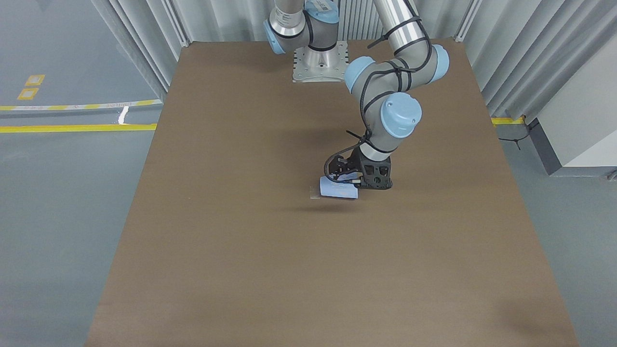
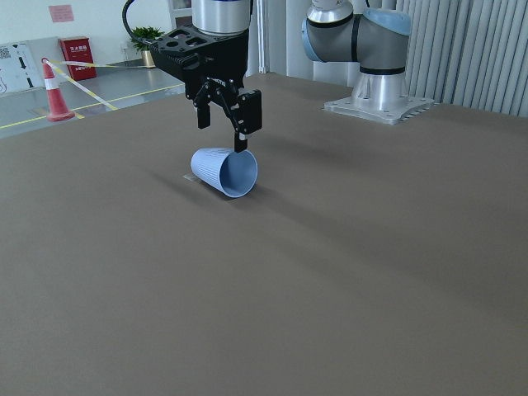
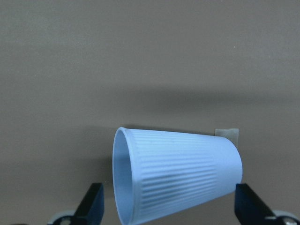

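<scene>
A pale blue ribbed cup [image 3: 180, 173] lies on its side on the brown tabletop [image 1: 243, 243], its mouth facing left in the wrist view, with a small translucent patch [image 3: 227, 135] under its base. In the left view the cup [image 2: 216, 172] is just below my gripper [image 2: 221, 132], whose fingers hang over it. In the front view my gripper [image 1: 355, 173] partly hides the cup [image 1: 338, 190]. In the wrist view the two fingertips stand wide apart, open, at the lower edge on either side of the cup, with nothing held between them.
My own arm's base [image 1: 319, 69] stands at the back of the table. The rest of the tabletop is clear. A traffic cone [image 2: 55, 95] stands on the floor beyond the table in the left view.
</scene>
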